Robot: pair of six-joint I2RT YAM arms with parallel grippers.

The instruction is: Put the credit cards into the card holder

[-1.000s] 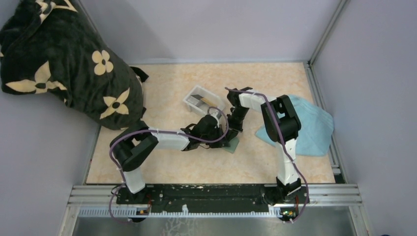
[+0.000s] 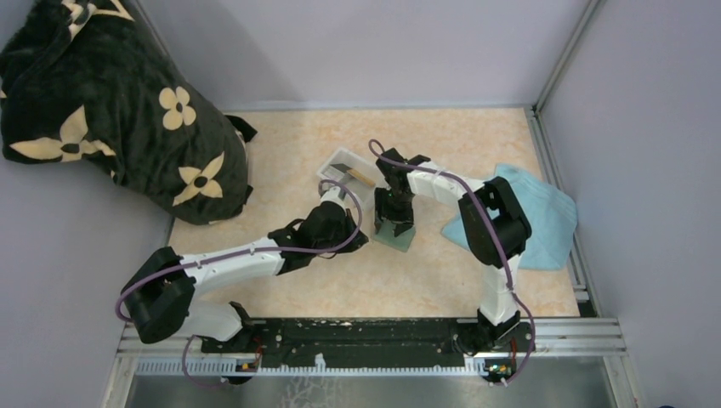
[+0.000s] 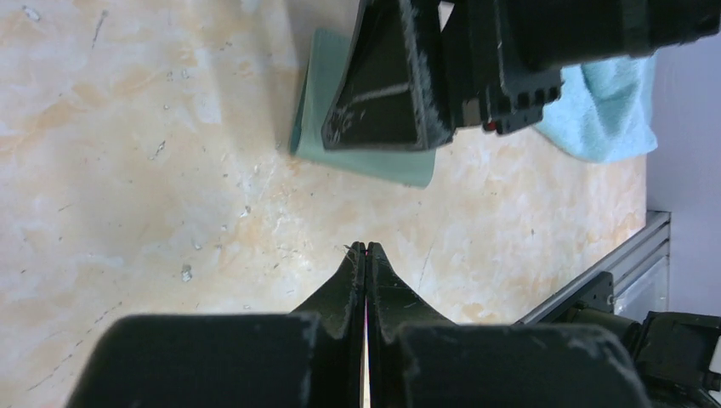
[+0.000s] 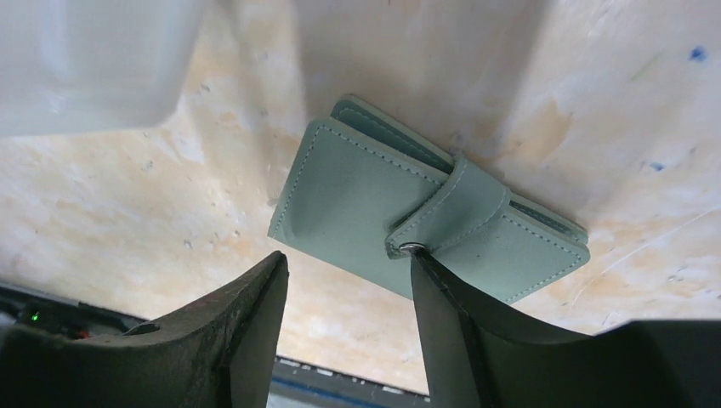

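The sage-green card holder (image 4: 357,195) lies closed on the table, its snap strap (image 4: 459,204) folded over it; in the top view it (image 2: 393,241) sits mid-table. My right gripper is open above it, nothing between its fingers. My left gripper is shut, nothing between its fingers, over bare table beside the holder. A white plastic tray (image 2: 332,157) behind the holder contains flat dark and tan items, which may be cards.
A light blue cloth (image 2: 544,221) lies at the right, and a large dark patterned cushion (image 2: 127,153) at the back left. The table's front left is clear apart from my left arm.
My left arm has drawn back to the left, away from the holder. My right gripper has shifted slightly left over the holder, which now shows more in the top view.
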